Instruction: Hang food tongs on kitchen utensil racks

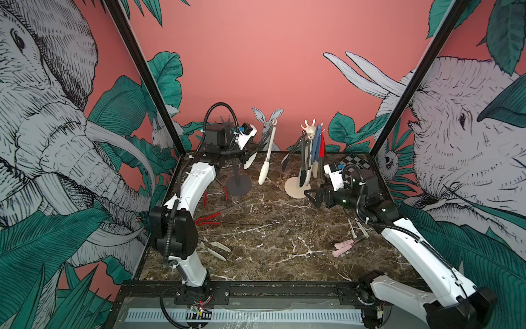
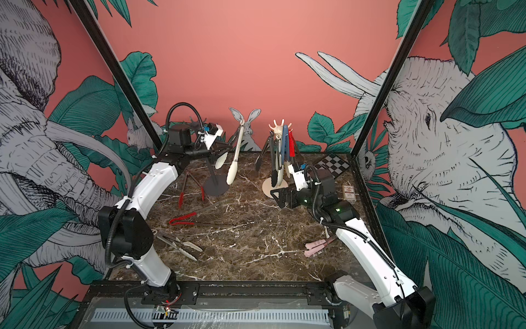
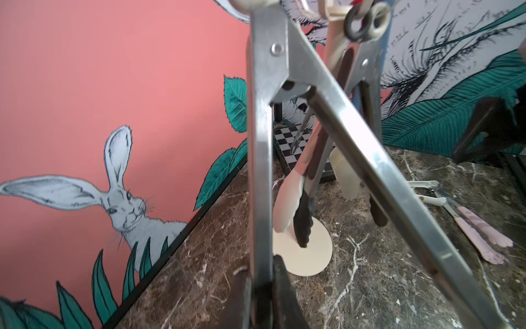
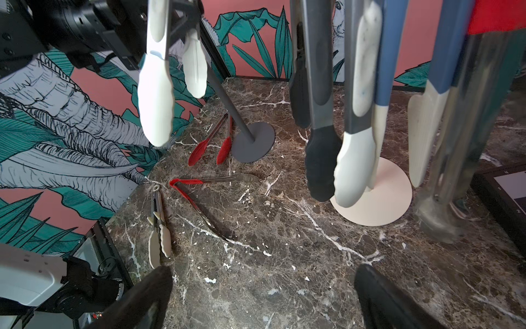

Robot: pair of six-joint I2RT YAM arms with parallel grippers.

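My left gripper is shut on one arm of a pair of cream-tipped steel tongs, holding them in the air with their ring end up and legs spread. They hang between a dark rack and a cream rack. Several tongs with black, white, blue and red parts hang on the cream rack; its prongs stick up above them. The dark rack's top is mostly hidden behind my left arm. My right gripper is open in front of the cream rack, with nothing between its fingers.
Red tongs and red-handled tongs lie on the left of the marble table, with cream-tipped tongs nearer the front. Pink tongs lie at the right. A checkered board stands at the back right. The table's middle is clear.
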